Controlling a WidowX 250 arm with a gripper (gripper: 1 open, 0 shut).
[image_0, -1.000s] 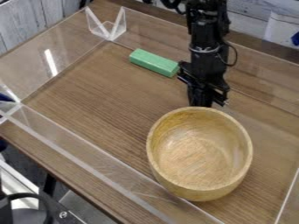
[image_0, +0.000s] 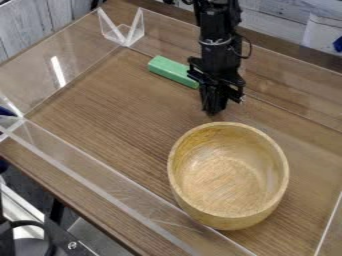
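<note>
My black gripper (image_0: 214, 94) hangs from the top centre down to the wooden table, its tip just right of a green block (image_0: 174, 70). The fingers look shut; whether anything thin is between them is too small to tell. A large tan bowl (image_0: 227, 170) sits in the lower right, apart from the gripper.
A clear angular plastic piece (image_0: 122, 28) stands at the back left. The table (image_0: 94, 120) is bare on the left and at the far right. Clear strips run along the left edge, with dark cables beyond at the lower left.
The gripper has moved up the view, away from the bowl's rim and slightly left toward the green block. The bowl and block look unmoved.
</note>
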